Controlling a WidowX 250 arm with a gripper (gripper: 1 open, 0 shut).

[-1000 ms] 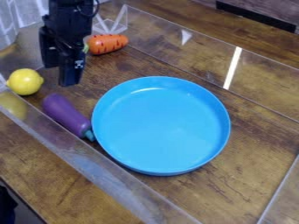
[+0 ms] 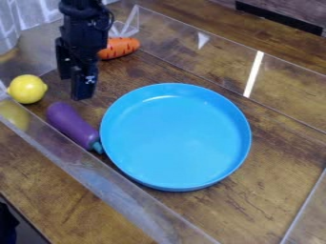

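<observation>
The black gripper (image 2: 79, 76) hangs over the wooden board in the upper left, open, its fingers pointing down. A yellow lemon (image 2: 27, 89) lies to its lower left and a purple eggplant (image 2: 71, 122) below it. An orange carrot (image 2: 120, 47) lies behind the gripper to the right. A large blue plate (image 2: 176, 135) fills the middle.
Clear walls (image 2: 121, 195) edge the work area at the front left. The wooden surface to the right of and behind the plate is free. A white strip (image 2: 254, 74) marks the upper right.
The gripper has shifted slightly to the right over the last second. The lemon, eggplant, carrot and plate look unchanged.
</observation>
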